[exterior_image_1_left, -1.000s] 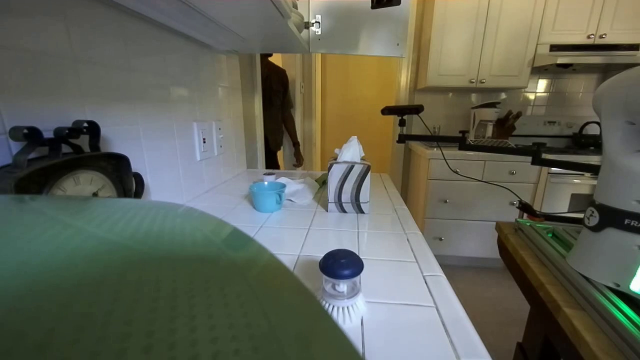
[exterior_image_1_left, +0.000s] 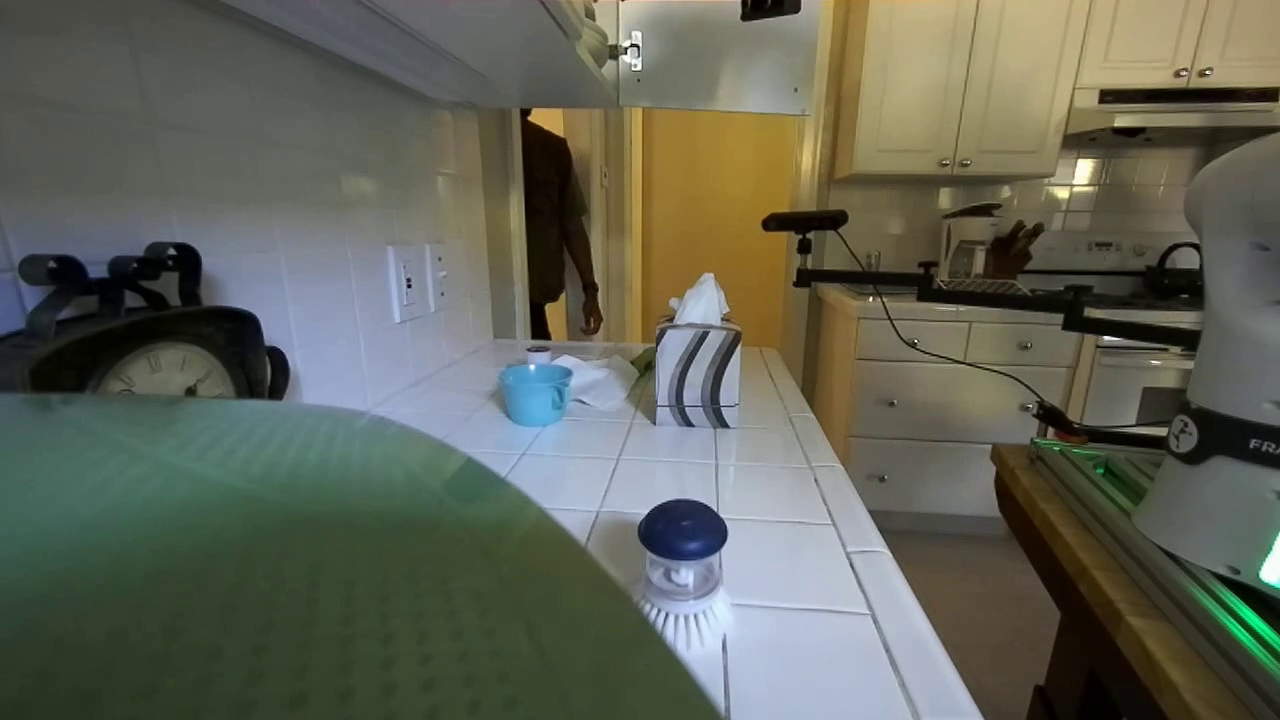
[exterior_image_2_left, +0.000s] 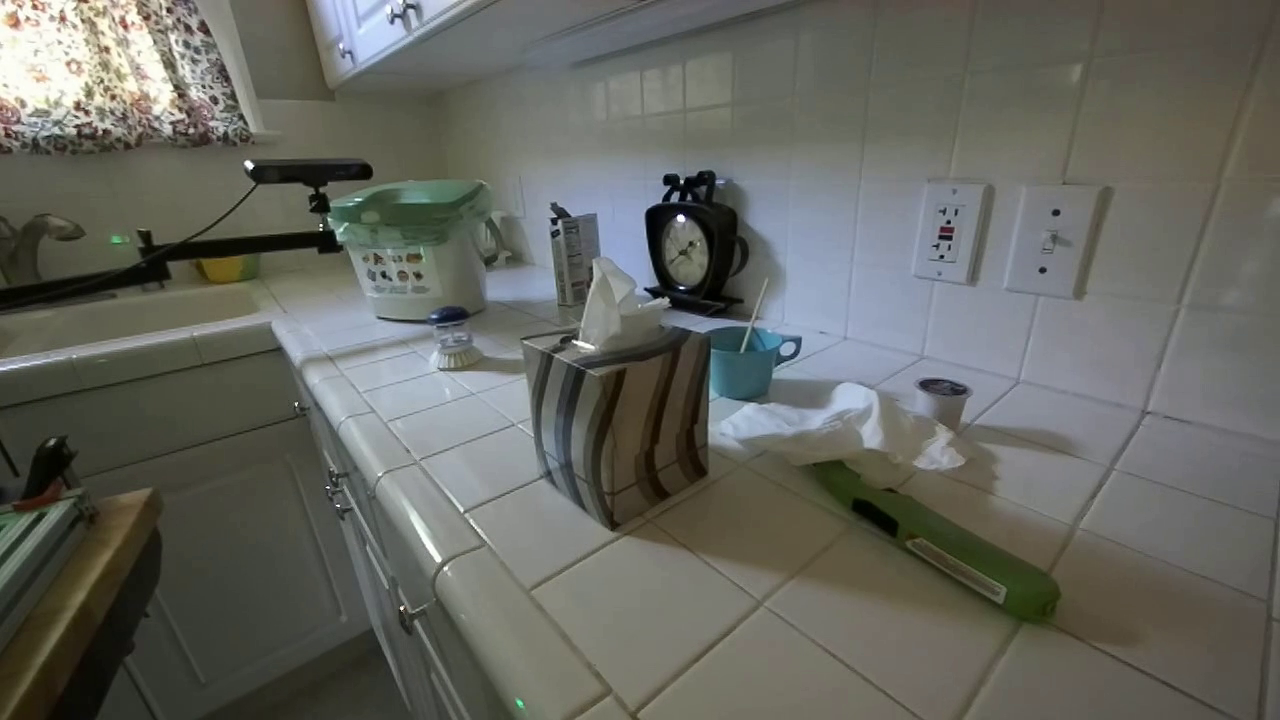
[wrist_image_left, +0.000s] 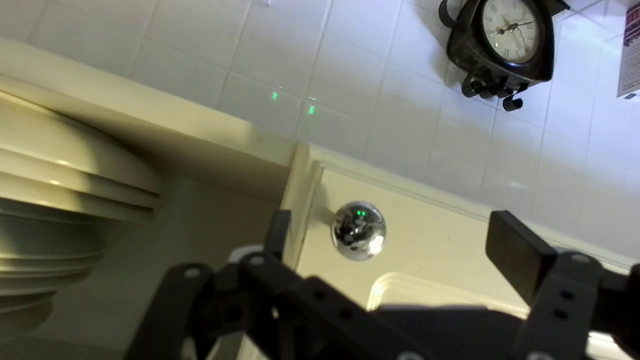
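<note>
My gripper stands open in the wrist view, its black fingers (wrist_image_left: 520, 255) wide apart. Between them in the picture is the round metal knob (wrist_image_left: 358, 231) on a white cabinet door (wrist_image_left: 432, 219); no finger appears to touch it. The left finger lies near the door's free edge, though how close it is in depth I cannot tell. The same upper cabinet seems to show in exterior view 1, where a door (exterior_image_1_left: 720, 60) hangs open and a dark part shows at the top edge. Neither exterior view shows the fingers clearly.
Stacked pale dishes (wrist_image_left: 72, 162) fill the open cabinet at left. Below on the counter are a black clock (exterior_image_2_left: 686, 246), a tissue box (exterior_image_2_left: 618, 414), a blue cup (exterior_image_2_left: 740, 364), a brush (exterior_image_2_left: 452, 340), a green lighter-like tool (exterior_image_2_left: 948, 540) and a lidded bin (exterior_image_2_left: 414, 264).
</note>
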